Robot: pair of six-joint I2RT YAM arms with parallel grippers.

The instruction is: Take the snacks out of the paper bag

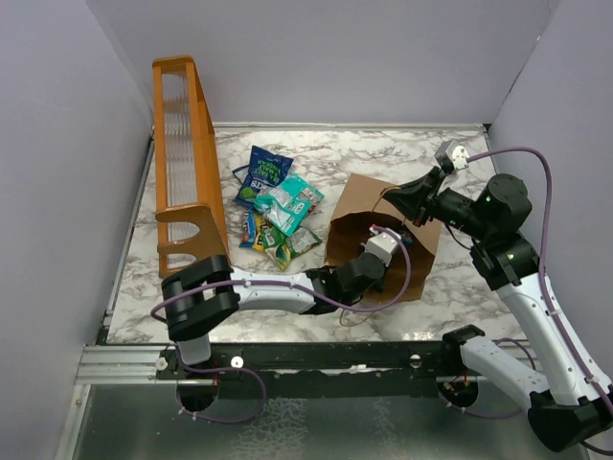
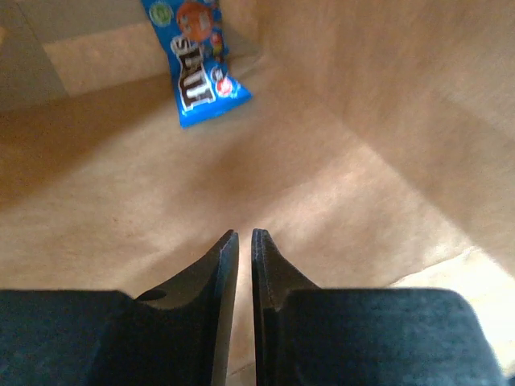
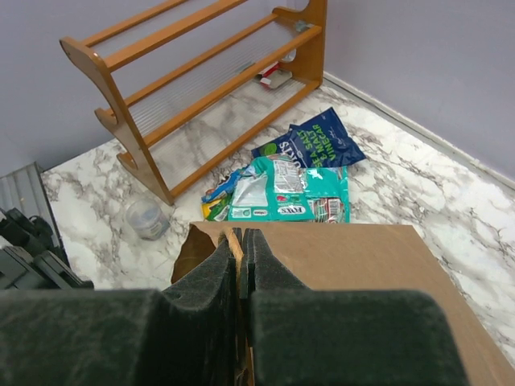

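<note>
The brown paper bag (image 1: 369,195) lies with its mouth toward the left and front. My left gripper is inside that mouth, its fingers close together with only a narrow gap; nothing shows between them. Ahead of them, on the bag's inner wall, lies a blue M&M's packet (image 2: 195,64), apart from the fingertips. My right gripper is shut on a twisted tan paper handle (image 3: 236,248) at the bag's upper edge. From above, the left arm covers part of the bag's interior.
Several snacks lie left of the bag, among them a dark blue chip bag (image 1: 262,171) and a teal pouch (image 1: 284,204). A wooden rack (image 1: 196,144) stands at the far left. A clear jar (image 3: 147,219) stands near the left arm. Bare marble shows behind the bag.
</note>
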